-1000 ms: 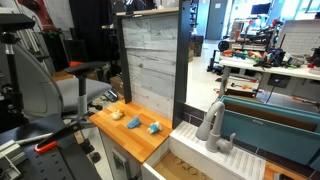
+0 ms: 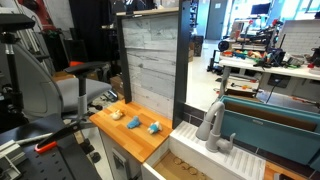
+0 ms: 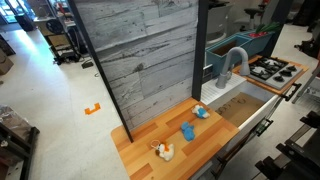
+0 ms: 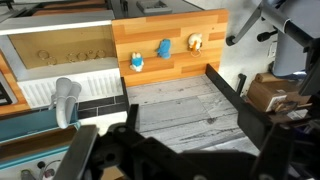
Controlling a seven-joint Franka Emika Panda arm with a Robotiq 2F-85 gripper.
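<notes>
Three small toys rest apart from one another on the wooden counter (image 3: 165,132). One is blue and white (image 4: 137,62), standing closest to the sink. Between the other two lies a plain blue toy (image 4: 164,48). The third, white with some orange (image 3: 163,151), is farthest from the sink. In the wrist view my gripper shows as dark fingers low in the frame, spread wide. Only the grey plank wall panel is seen through the gap, and nothing is held. All three toys are beyond the fingers, none touched.
A white sink (image 2: 185,168) with a grey faucet (image 2: 211,125) adjoins the counter. The grey plank panel (image 3: 150,60) rises behind the counter. A teal bin (image 2: 270,128) stands behind the sink, and a stove top (image 3: 272,70) lies past it.
</notes>
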